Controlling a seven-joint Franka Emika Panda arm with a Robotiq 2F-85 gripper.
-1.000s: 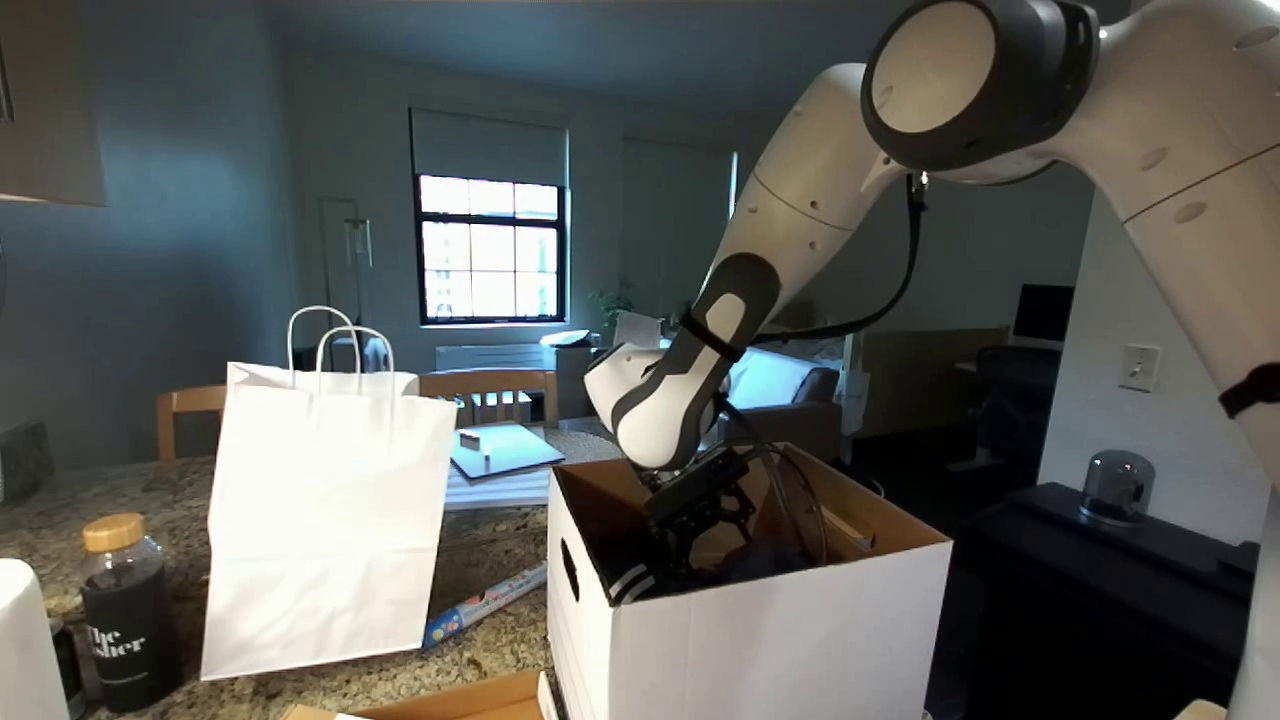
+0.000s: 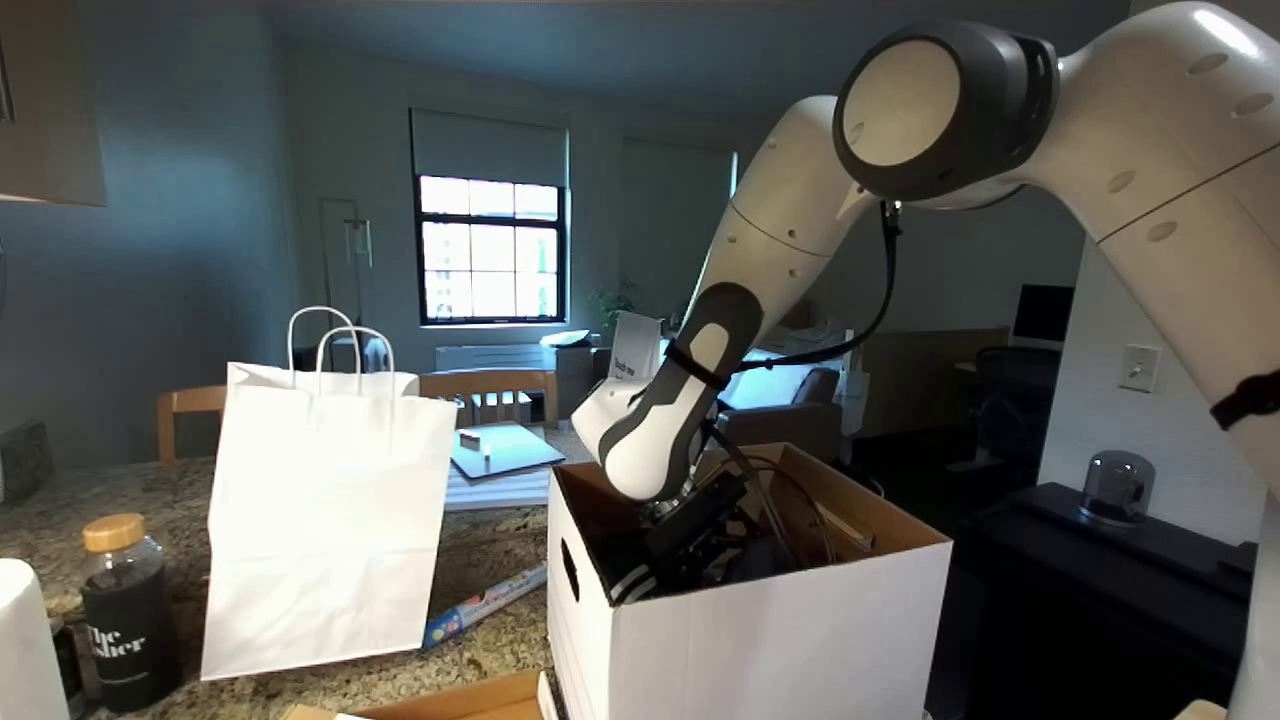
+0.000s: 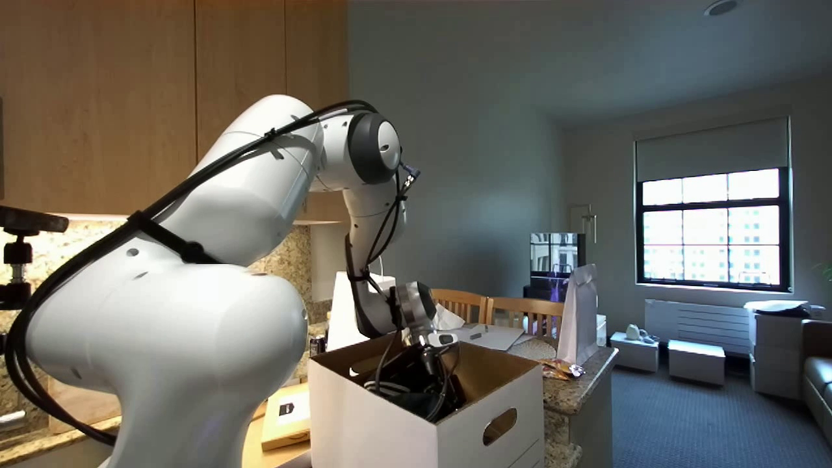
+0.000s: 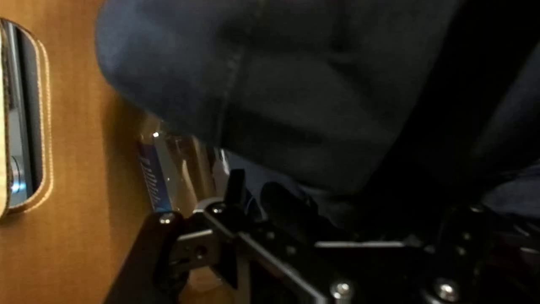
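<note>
My gripper reaches down inside the white cardboard box, tilted, its lower end partly hidden by the box's near wall. In the wrist view the gripper stands open, and I make out nothing held in it. Dark cloth fills much of that view beyond the fingers. A clear bottle with a blue-and-white label lies between the cloth and the box's brown inner wall, close to the left finger. The right side of the fingers is too dark to read well.
A white paper bag and a bottle with a wooden cap stand on the counter left of the box. A blue-ended tube lies between bag and box. The box walls rise close around the gripper.
My arm has moved lower and slightly left in exterior view 1. The gripper sits deeper in the box than a second ago.
</note>
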